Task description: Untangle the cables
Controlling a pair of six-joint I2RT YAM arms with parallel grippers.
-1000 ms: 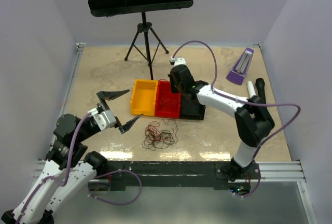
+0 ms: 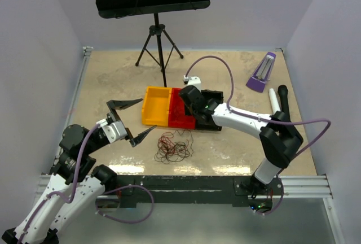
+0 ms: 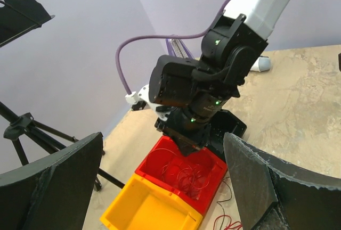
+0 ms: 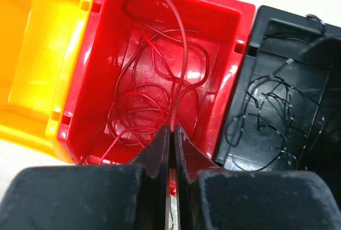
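Note:
In the right wrist view, my right gripper is shut on a strand of red cable over the front of the red bin. That strand arches up and loops back among other red cables inside the red bin. Black cables lie in the black bin to the right. On the table before the bins rests a tangle of red and dark cables. Off to the left, my left gripper stands open and empty. From above, the right arm hides its own fingertips.
Beside the red bin sits an empty yellow bin. Behind the bins stands a black music stand. A purple holder and white and black rods lie at the right. Table space right of the tangle is free.
Since a second ago, the right arm has come slightly left and closer to me over the bins. My left arm has stayed still.

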